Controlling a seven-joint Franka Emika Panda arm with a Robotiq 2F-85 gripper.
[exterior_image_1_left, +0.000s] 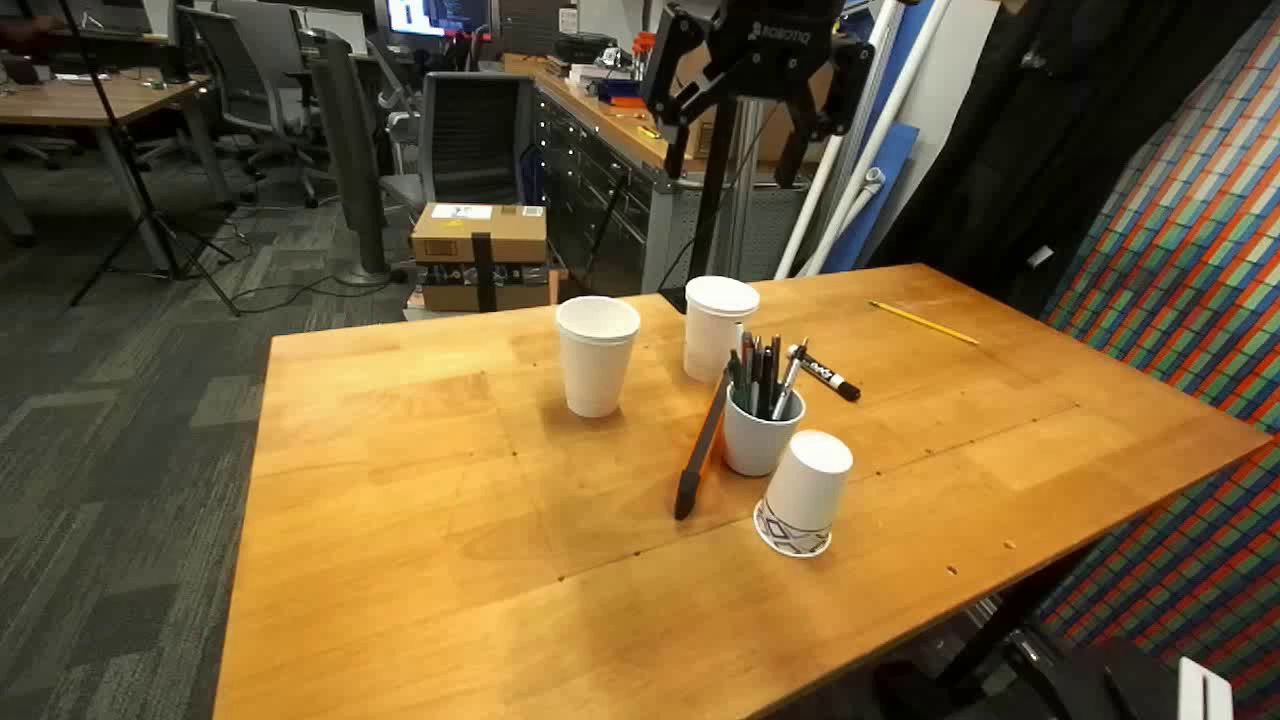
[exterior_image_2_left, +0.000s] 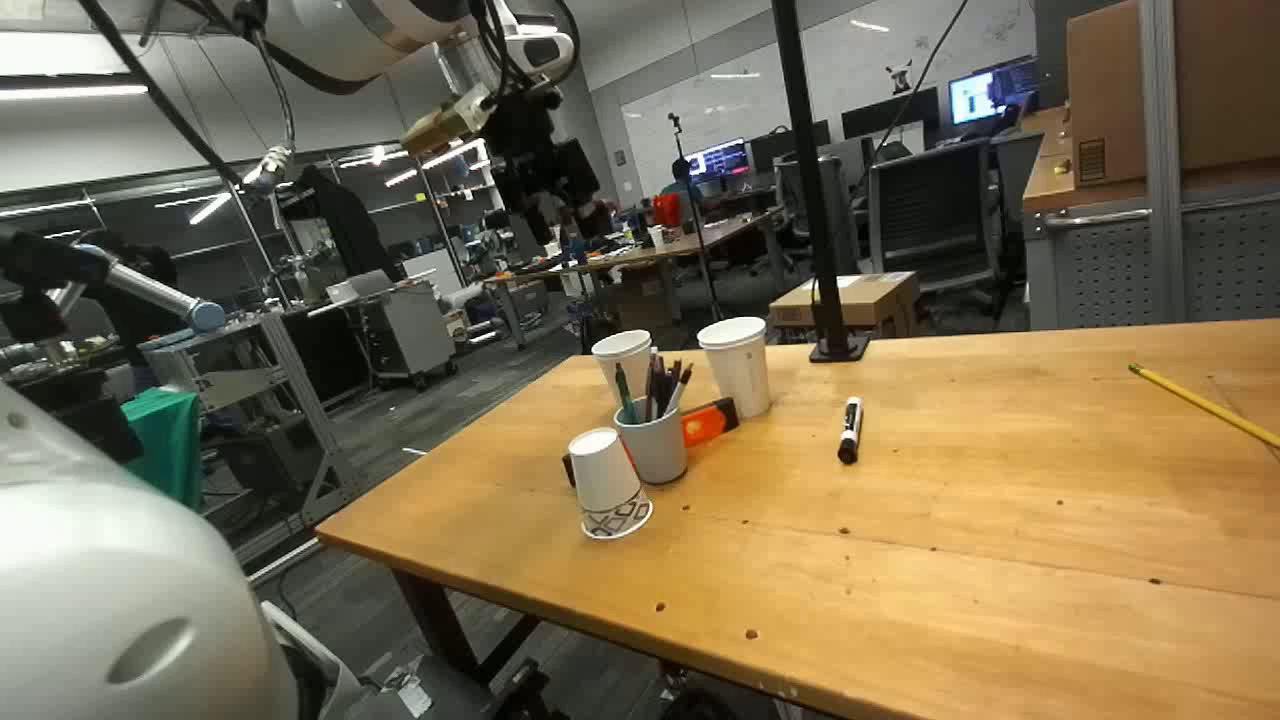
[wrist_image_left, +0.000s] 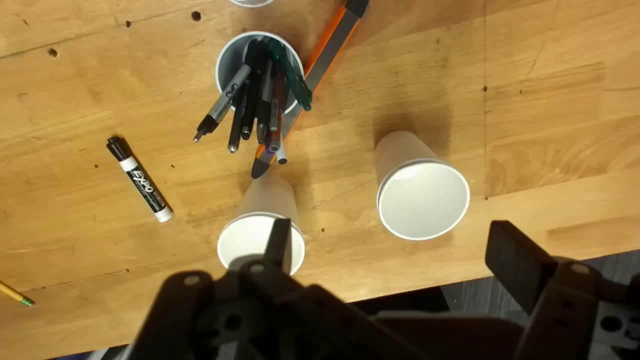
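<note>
High above the far side of the table, my gripper (exterior_image_1_left: 734, 178) stands open with nothing between its fingers. Below it are two upright white cups, one on the left (exterior_image_1_left: 596, 360) and one farther right (exterior_image_1_left: 716, 334). A smaller white cup (exterior_image_1_left: 756, 446) holds several pens and markers (exterior_image_1_left: 768, 370). In front of it an upside-down paper cup (exterior_image_1_left: 806, 492) shows a dark pattern near its rim. A black and white EXPO marker (wrist_image_left: 141, 180) lies alone on the wood. In the wrist view, one finger (wrist_image_left: 279, 243) overlaps the nearer white cup (wrist_image_left: 255, 237).
An orange and grey bar-shaped tool (exterior_image_1_left: 703, 450) lies beside the pen cup. The yellow pencil (exterior_image_1_left: 924, 322) is off toward the back right. A black post (exterior_image_2_left: 828, 216) rises at the table's back edge. Bare wood fills the table's front left (exterior_image_1_left: 396, 540).
</note>
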